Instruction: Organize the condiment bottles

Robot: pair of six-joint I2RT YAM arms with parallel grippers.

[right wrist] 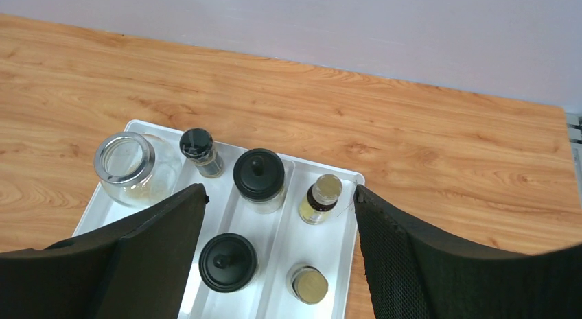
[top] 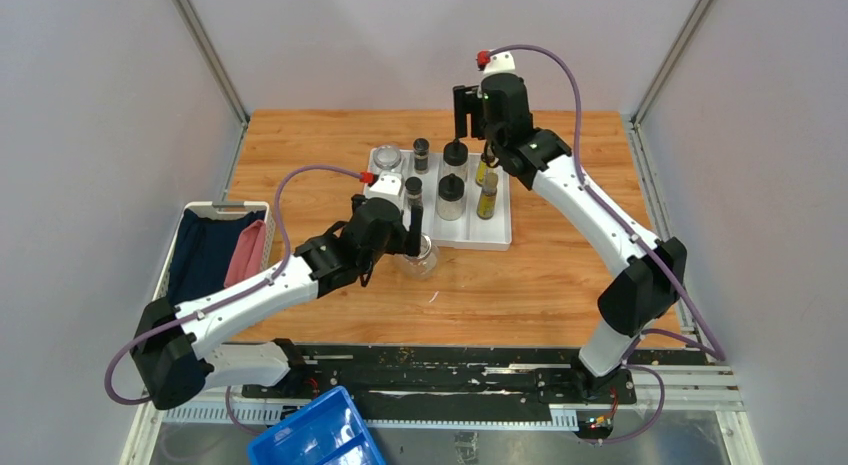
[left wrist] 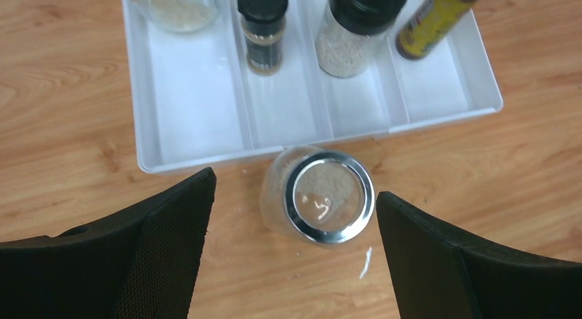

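Note:
A white divided tray (top: 480, 235) holds a glass jar (right wrist: 137, 168), dark-capped shakers (right wrist: 209, 161), two black-lidded jars (right wrist: 259, 178) (right wrist: 228, 261) and two yellowish bottles (right wrist: 316, 202) (right wrist: 309, 285). Outside, along its near edge, sits a clear jar with steel rim (left wrist: 322, 195). My left gripper (top: 393, 228) hangs open over that jar, which lies between its fingers in the left wrist view, not held. My right gripper (top: 468, 115) is raised above the tray's back area, fingers apart with nothing seen held.
A basket with cloths (top: 200, 265) stands at the left, a blue bin (top: 310, 435) beyond the front edge. The wooden table is clear behind and right of the tray.

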